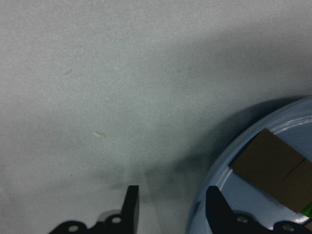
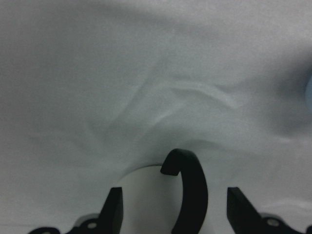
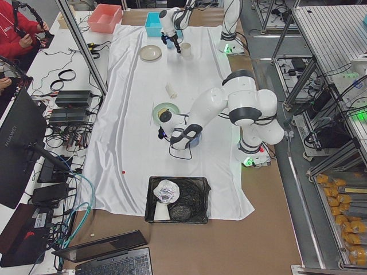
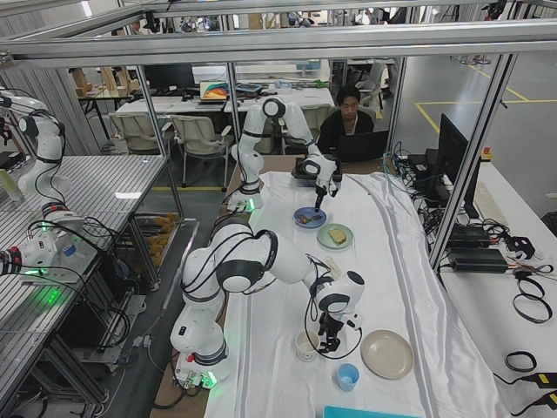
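My left gripper is open over the edge of a blue plate (image 1: 246, 195), which holds brown pieces (image 1: 273, 170); nothing is between its fingers. A green plate (image 4: 335, 243) with a yellowish piece lies beside it. In the right wrist view my right gripper is open above a pale cup (image 2: 144, 195), with a dark curved object (image 2: 194, 195), possibly its handle, between but apart from the fingers. A blue cup (image 4: 348, 376) and a beige plate (image 4: 387, 354) stand near that gripper.
A black tray (image 3: 195, 212) with a foil-covered item sits at the near end. A cyan bin (image 3: 152, 24) is at the far end. A small pale roll (image 3: 171, 90) lies mid-cloth. The cloth's left side is largely clear.
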